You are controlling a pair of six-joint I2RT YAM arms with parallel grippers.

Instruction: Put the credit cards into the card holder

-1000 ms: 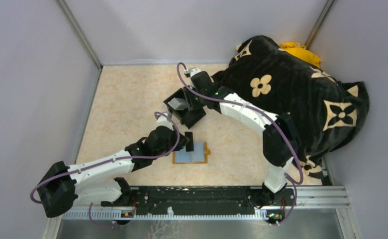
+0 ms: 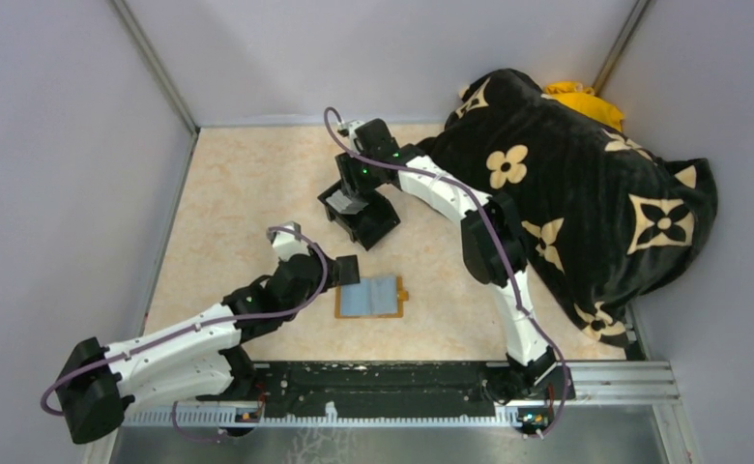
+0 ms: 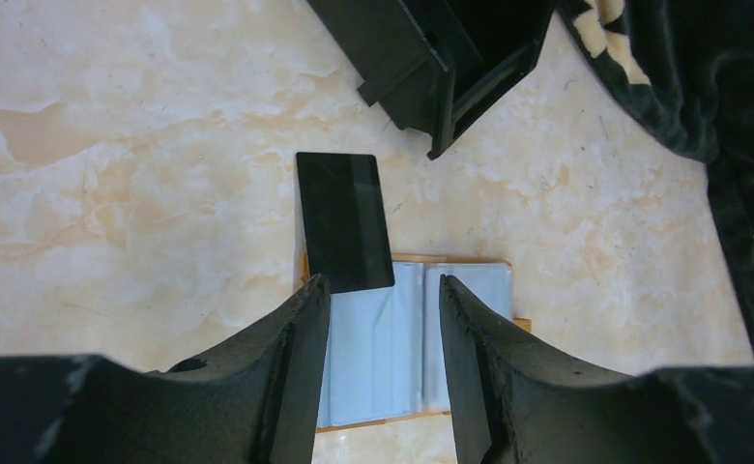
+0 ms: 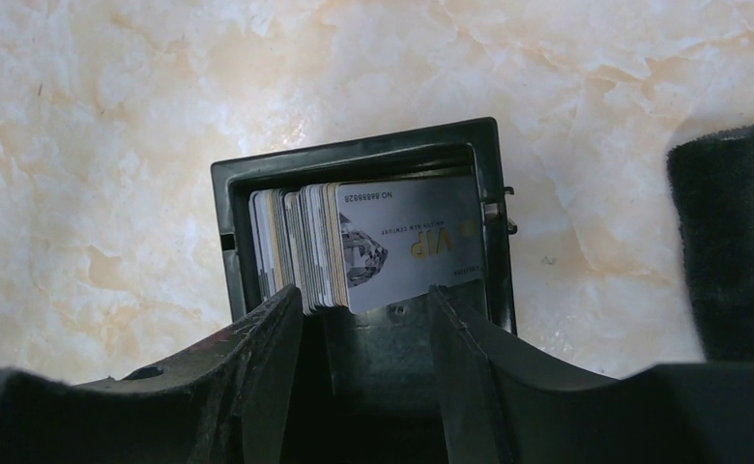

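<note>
A black card shows flat in the left wrist view, its near end overlapping the upper left corner of an opened brown-edged card holder with pale blue panels. Just short of that end, my left gripper has its fingers apart with nothing between them; the left fingertip overlaps the card's corner in this view. Farther back, a black box carries a row of cards, a silver VIP card facing up in front. My right gripper is open over the box, nothing between its fingers, the tips close to the cards.
A heap of dark blanket with pale flowers fills the right back, with a yellow cloth behind it. Bare table lies to the left of the box. Walls rise around the table.
The black card has shifted left and now shows its broad face rather than a narrow strip. My left gripper has drawn left; the right one has moved slightly left over the box.
</note>
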